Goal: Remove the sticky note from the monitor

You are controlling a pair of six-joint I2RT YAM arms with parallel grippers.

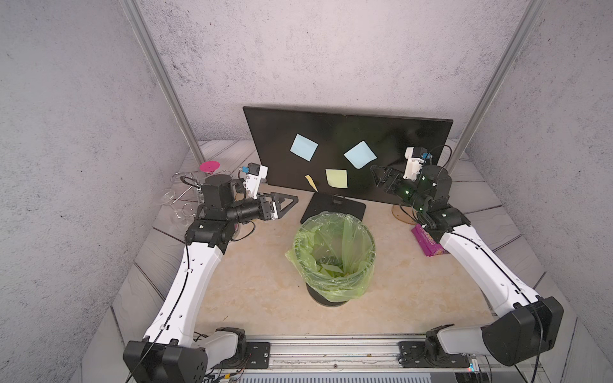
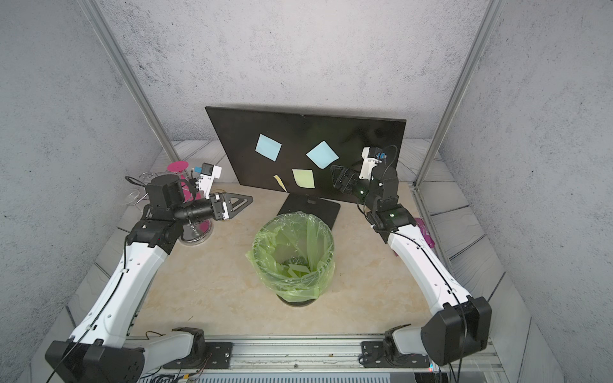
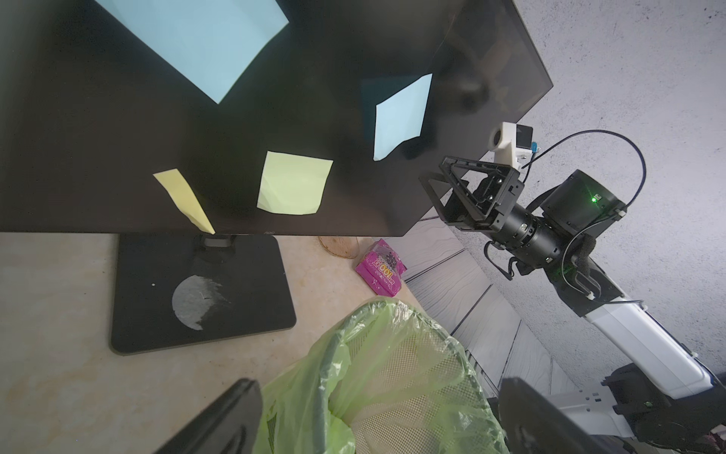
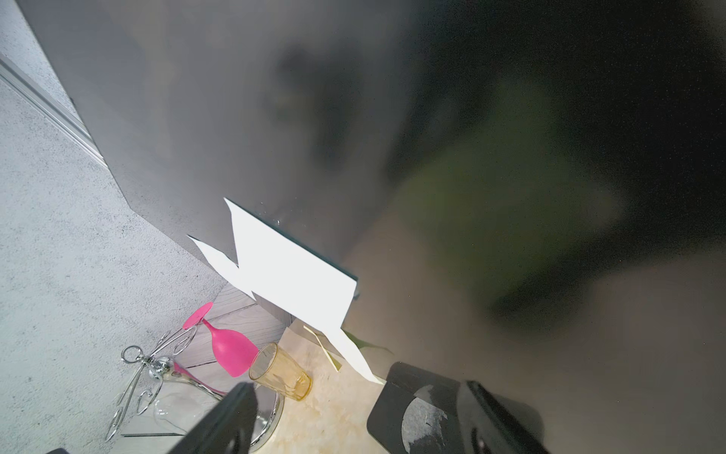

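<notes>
On the black monitor (image 1: 408, 134) are two blue sticky notes, a left one (image 1: 304, 147) and a right one (image 1: 360, 154). Lower on the screen sit a pale yellow-green note (image 1: 336, 178) and a narrow yellow note (image 1: 311, 183). The right blue note (image 3: 401, 118) stands partly out from the screen. My right gripper (image 1: 380, 175) is near the monitor, just right of that note and apart from it, fingers parted and empty. Off the screen's lower left, my left gripper (image 1: 295, 203) stands open with nothing between its fingers.
A bin with a green liner (image 1: 332, 255), paper inside, stands in front of the monitor base (image 1: 333, 207). A purple packet (image 1: 426, 241) lies at right. Glasses on a metal rack (image 2: 198, 233) stand at left. The table's front is clear.
</notes>
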